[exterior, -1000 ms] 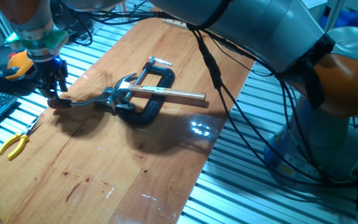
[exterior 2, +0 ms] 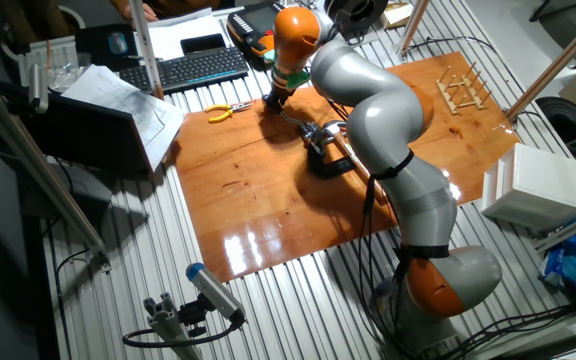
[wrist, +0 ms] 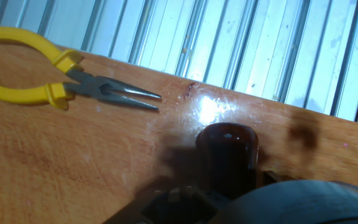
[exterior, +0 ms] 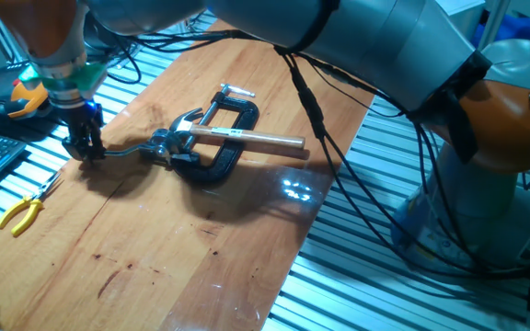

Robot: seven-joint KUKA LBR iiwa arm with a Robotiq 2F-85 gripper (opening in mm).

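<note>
In exterior view 1, my gripper (exterior: pixel 84 147) is down at the dark knob end of a bent metal rod, at the table's far left. That rod (exterior: pixel 129 150) runs right to a dark metal tool head (exterior: pixel 161 145) beside a black C-clamp (exterior: pixel 219 172). A hammer with a wooden handle (exterior: pixel 260 139) lies across the clamp. From the wrist, the glossy brown knob (wrist: pixel 229 140) appears close by dark gripper parts at the bottom. Whether the fingers grip the knob is hidden. Exterior view 2 shows the gripper (exterior 2: pixel 274 106) at the table's far edge.
Yellow-handled pliers (exterior: pixel 26 211) lie near the gripper at the table edge; their tips (wrist: pixel 135 98) point toward the knob. Beyond that edge are a keyboard (exterior 2: pixel 190 72) and an orange-black case (exterior 2: pixel 253 32). A wooden peg rack (exterior 2: pixel 462 92) stands far right. The near table area is clear.
My gripper has moved slightly right and come down from just above the knob to around its level. The rod, clamp, hammer and pliers look unmoved.
</note>
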